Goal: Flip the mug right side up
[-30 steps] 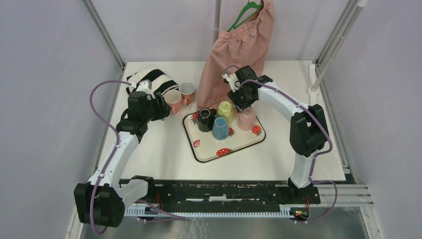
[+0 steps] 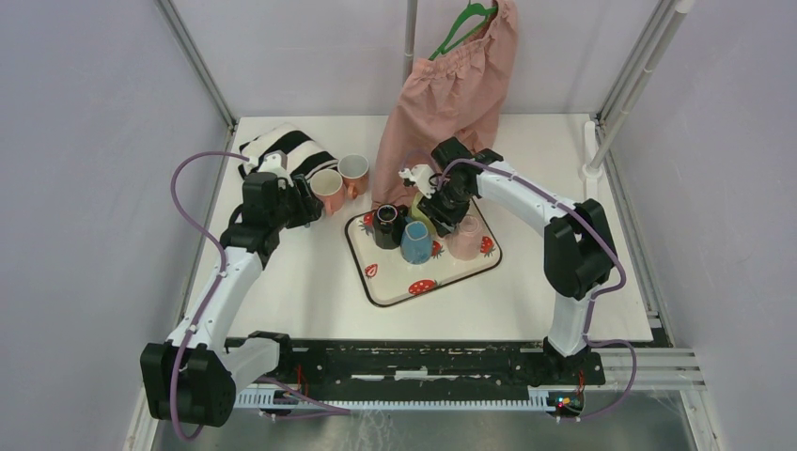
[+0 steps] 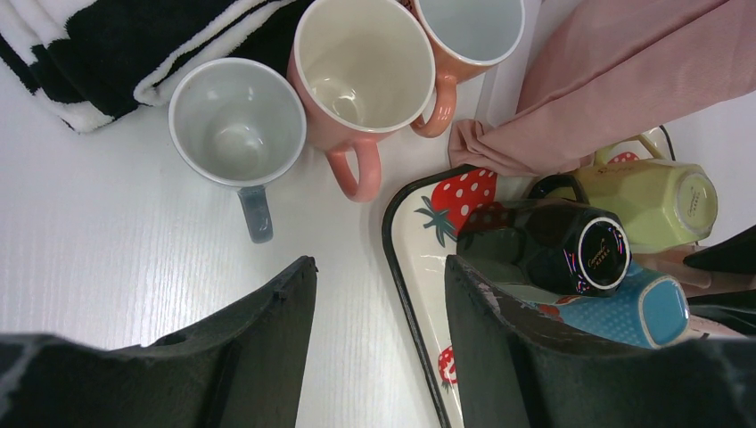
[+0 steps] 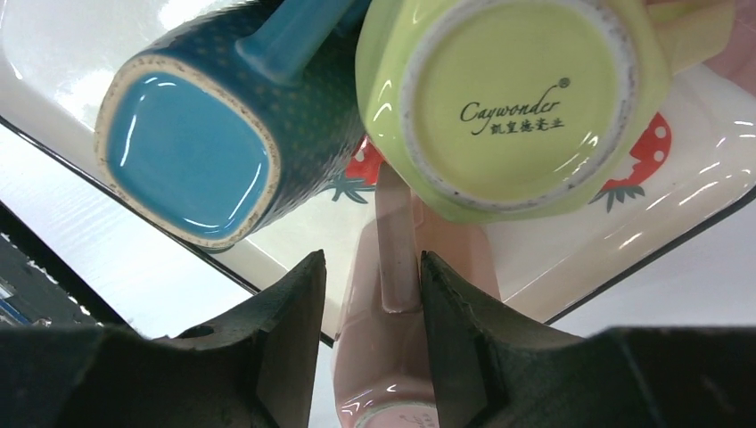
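Note:
An upside-down pink mug (image 2: 464, 241) stands on the strawberry tray (image 2: 383, 297). In the right wrist view, the pink mug's handle (image 4: 398, 250) lies between the parted fingers of my right gripper, close to the right-hand finger; whether it touches is unclear. Next to it, bottoms up, are a blue mug (image 2: 416, 242), a black mug (image 2: 386, 228) and a yellow-green mug (image 4: 517, 102). My left gripper is open and empty, above the table left of the tray. In front of it, a grey-white mug (image 3: 237, 120) stands upright, its handle towards me.
Two upright pink-orange mugs (image 3: 364, 67) stand left of the tray, near a striped black-and-white cloth (image 2: 287, 144). A hanging pink garment (image 2: 442, 117) reaches the tray's back edge. Bare table (image 2: 291, 291) lies front left.
My right gripper has come down and towards the front left, over the pink mug, and now partly covers the yellow-green mug. The pink mug has shifted slightly. My left arm has stayed still.

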